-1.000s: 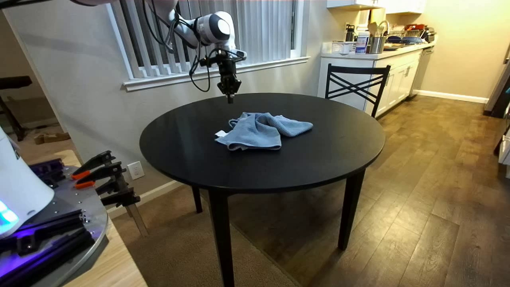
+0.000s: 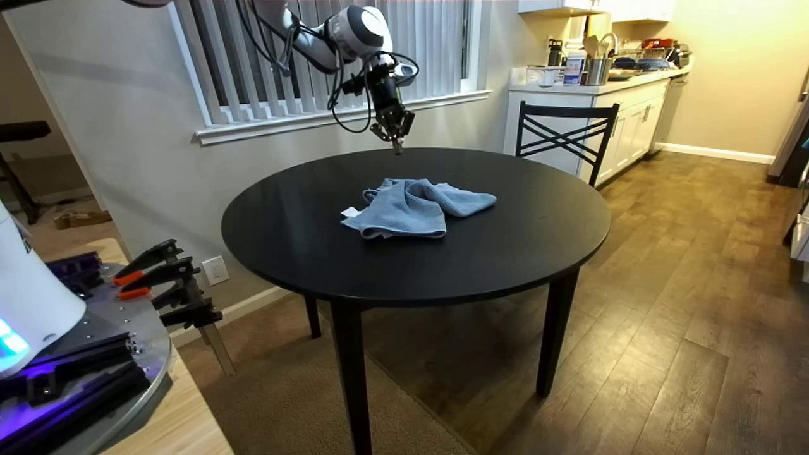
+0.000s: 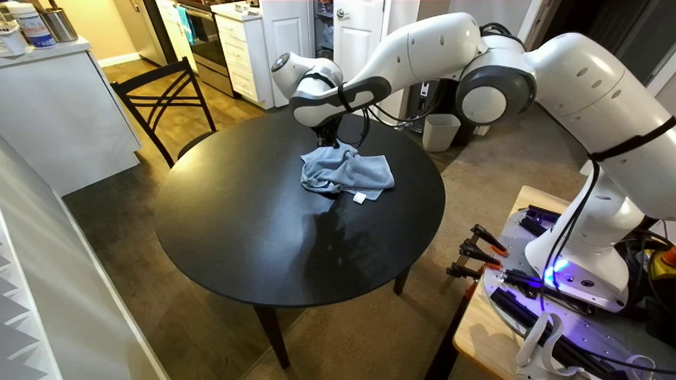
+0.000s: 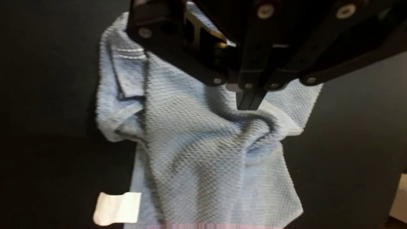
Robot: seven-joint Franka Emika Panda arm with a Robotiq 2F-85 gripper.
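Note:
A light blue cloth lies crumpled and partly folded near the middle of the round black table. Its white tag sticks out at one edge. Above the cloth hangs my gripper, clear of it and tilted a little. In the wrist view the fingertips of the gripper are pressed together, with nothing showing between them. Folds of the cloth fill most of that view beneath the fingers. Exterior view 2 has the arm hiding most of the gripper.
Around the cloth the tabletop is bare. A black chair stands at the table's far side by the kitchen counter. The arm's wooden base stand carries several black clamps. Loose cables hang from the wrist.
My gripper has moved right and slightly up in exterior view 1, and its tilt has changed. The cloth lies as before.

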